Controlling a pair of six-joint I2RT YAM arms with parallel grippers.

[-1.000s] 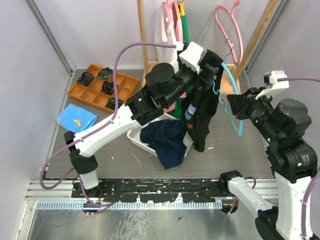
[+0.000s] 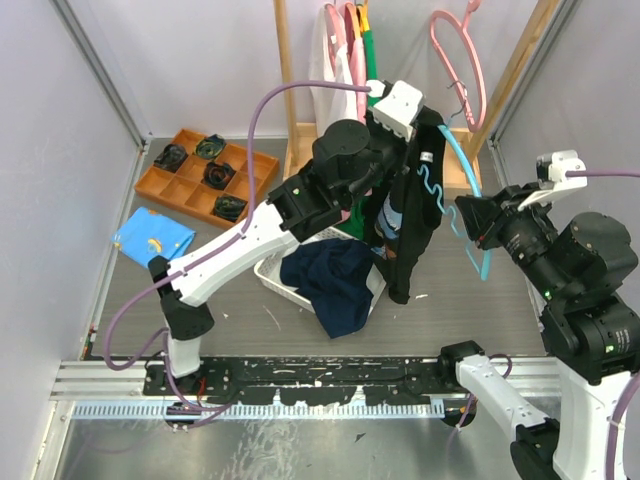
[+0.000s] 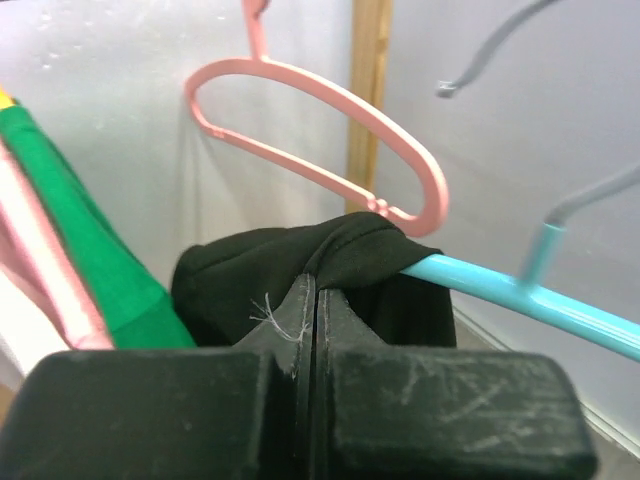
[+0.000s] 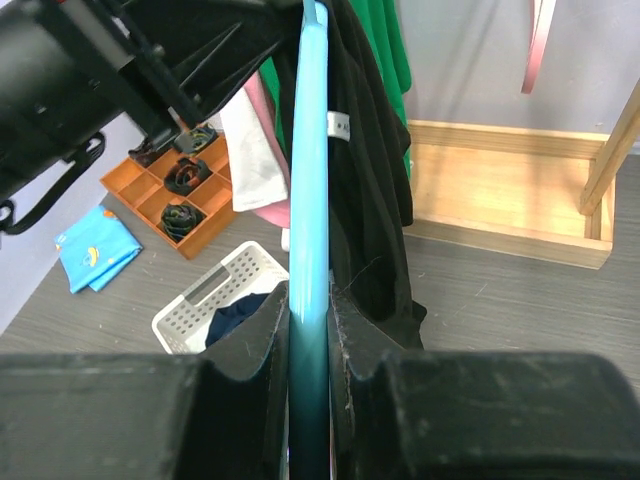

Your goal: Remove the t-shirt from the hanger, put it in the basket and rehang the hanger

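Note:
The black t shirt (image 2: 421, 225) hangs from one end of the blue hanger (image 2: 461, 154), whose other half is bare. In the left wrist view my left gripper is shut on the shirt's bunched cloth near the shoulder, close beside the bare blue bar. My right gripper is shut on the hanger's bare arm, which runs upright between its fingers in the right wrist view. Part of the shirt's top is hidden behind the left gripper in the top view.
A pink hanger (image 2: 461, 62) hangs on the rack behind, and green and pale clothes (image 2: 335, 60) hang to the left. Below stand a white basket (image 2: 268, 276) with dark cloth and an orange organiser (image 2: 160, 183). A blue folded cloth (image 2: 153, 236) lies at left.
My right arm has moved only slightly.

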